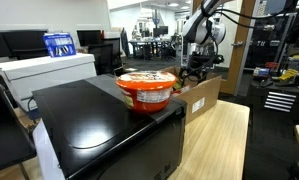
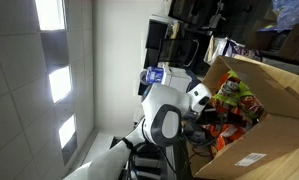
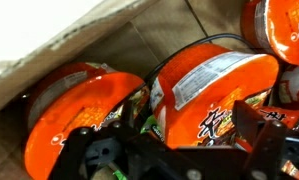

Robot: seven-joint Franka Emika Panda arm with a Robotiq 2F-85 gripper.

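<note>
Several noodle cups with orange-red lids lie inside the cardboard box (image 1: pixel 201 98). The wrist view shows one cup (image 3: pixel 224 90) in the middle, its lid facing the camera, and a second cup (image 3: pixel 74 135) at the left by the box wall. Another cup (image 3: pixel 289 28) is at the upper right. My gripper is open, its dark fingers (image 3: pixel 117 148) spread at the bottom of the view over the middle cup's lower part. No grip on a cup shows. In exterior view 1 the gripper (image 1: pixel 194 74) hangs at the box's open top.
A large red-and-white noodle bowl (image 1: pixel 147 92) stands on a black case (image 1: pixel 84 115) in the foreground. The box wall (image 3: pixel 39 40) rises close at the upper left of the wrist view. Bare wooden tabletop (image 1: pixel 217 145) lies in front of the box.
</note>
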